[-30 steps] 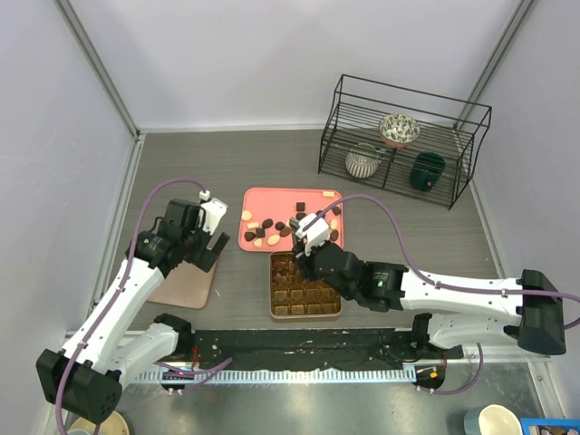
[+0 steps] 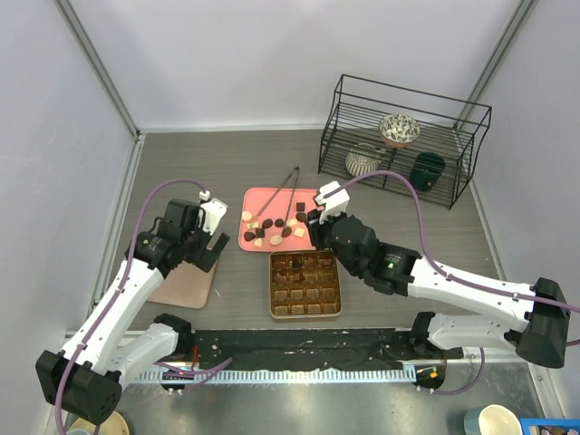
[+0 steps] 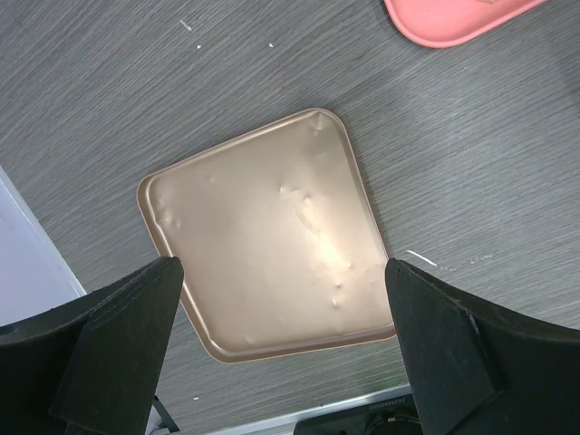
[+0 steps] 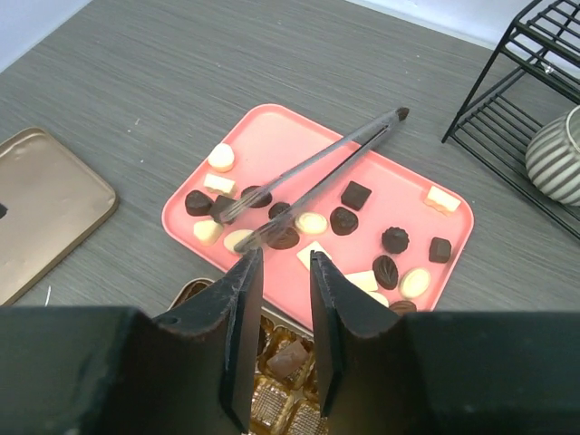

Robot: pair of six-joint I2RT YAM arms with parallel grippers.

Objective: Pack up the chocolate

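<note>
A pink tray (image 2: 265, 196) holds several dark and pale chocolates, with dark ones (image 4: 355, 195) on its far half in the right wrist view. Silver tongs (image 4: 317, 188), slightly blurred, stretch across the tray with their arms spread. Nearer the front stands a brown compartmented box (image 2: 306, 316); a square chocolate (image 4: 288, 358) sits in one compartment. My right gripper is part open above the tray's near edge, nothing between its fingers; one tong tip shows close by its left finger. On the left, my left gripper stands wide open and empty above the gold lid (image 3: 263, 236).
A black wire rack (image 2: 453, 186) with bowls and a dark green cup (image 2: 427, 170) stands at the back right. Table surface between the lid and the tray is bare, as is the back left.
A second ago no tongs showed over the tray; now they stretch across the tray. The right gripper has moved back and right. The left arm has not moved.
</note>
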